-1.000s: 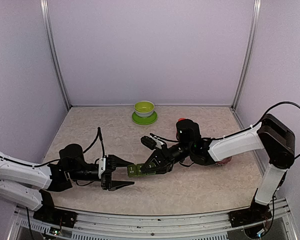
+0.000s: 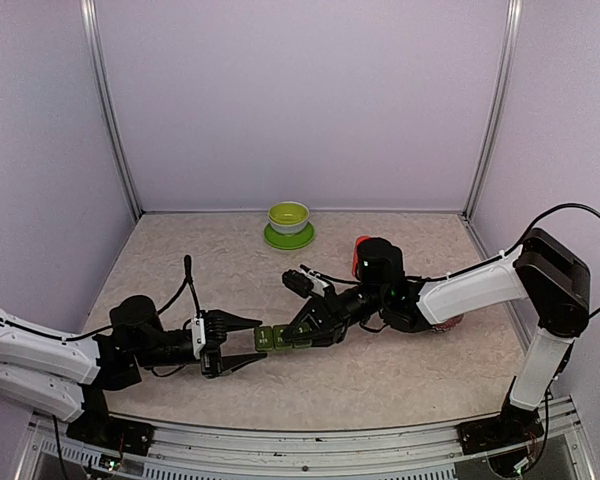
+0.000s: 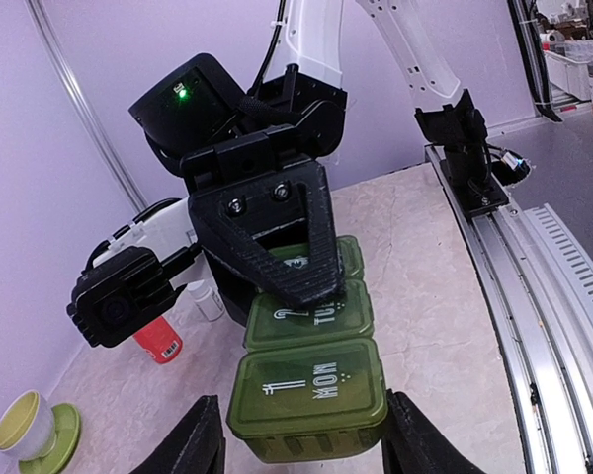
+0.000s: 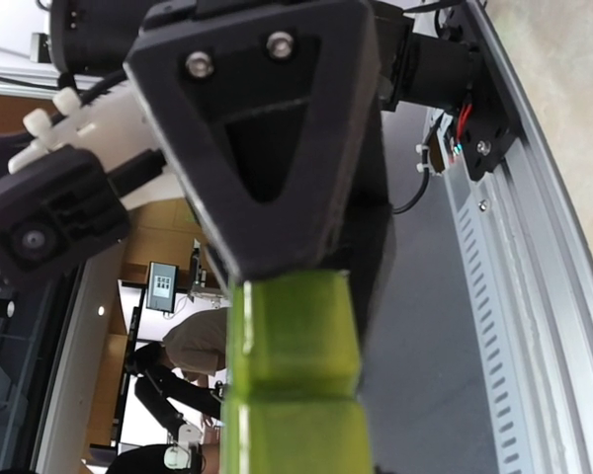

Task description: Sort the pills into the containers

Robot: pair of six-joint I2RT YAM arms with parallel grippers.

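Observation:
A green pill organizer [image 2: 265, 338] with day labels, MON on the nearest lid in the left wrist view [image 3: 306, 390], is held in the air by my right gripper [image 2: 306, 333], which is shut on it. In the right wrist view its translucent compartments [image 4: 292, 336] fill the lower middle. My left gripper [image 2: 255, 340] stands open just left of the organizer's end, its two fingers above and below that end, seen either side of it in the left wrist view.
At the back, a green and white bowl [image 2: 289, 214] sits on a green saucer [image 2: 274, 240]. A red container [image 3: 158, 339] and a small white bottle [image 3: 207, 304] stand behind the right arm. The table's middle-left is clear.
My left gripper has shifted slightly left and its fingers have come a little closer together around the organizer's end. The right arm and organizer look unchanged.

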